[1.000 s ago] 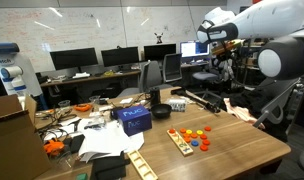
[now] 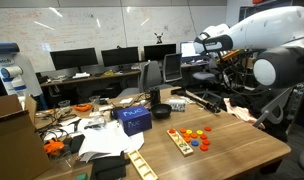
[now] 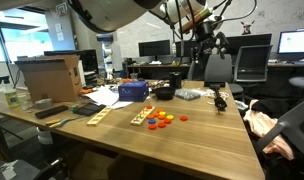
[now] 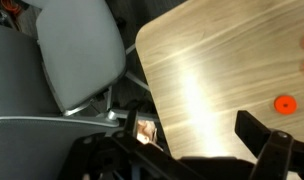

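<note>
My gripper hangs high over the table's right edge, its dark fingers [image 4: 267,135] spread apart at the bottom of the wrist view with nothing between them. Several coloured discs lie loose on the wooden table [image 2: 232,155], among them a red disc [image 2: 205,150] and a yellow disc [image 2: 194,142]. In the wrist view an orange-red disc [image 4: 284,104] lies to the right, away from the fingers. Beside the discs rests a pale wooden strip [image 3: 143,116] with round spots along it; a second strip [image 3: 98,116] lies farther left.
A blue box [image 2: 135,120], a black bowl [image 2: 160,111] and a large brown box [image 2: 12,140] stand on the table. Papers and small items crowd its left half. The front right of the table is bare. Grey chairs [image 4: 77,45] stand beyond the edge.
The arm has shifted slightly, with its forearm sitting a little lower at the right. The discs, strips and boxes have stayed put.
</note>
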